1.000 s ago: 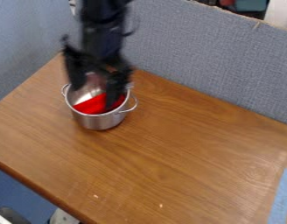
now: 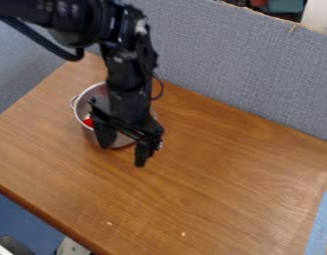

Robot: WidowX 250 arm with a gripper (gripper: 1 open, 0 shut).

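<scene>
My black gripper [image 2: 127,139] hangs over a steel pot [image 2: 81,107] at left of centre, hiding most of it, with its fingers apart and open. A little of a red object [image 2: 88,123] inside the pot shows behind the gripper.
The wooden table [image 2: 219,189] is clear across its middle and right, with a light blue strip [image 2: 319,224] at the right edge. Grey padded walls [image 2: 233,60] stand behind the table.
Since a second ago the gripper has moved right and toward the pot's front, now covering much of the pot and red object.
</scene>
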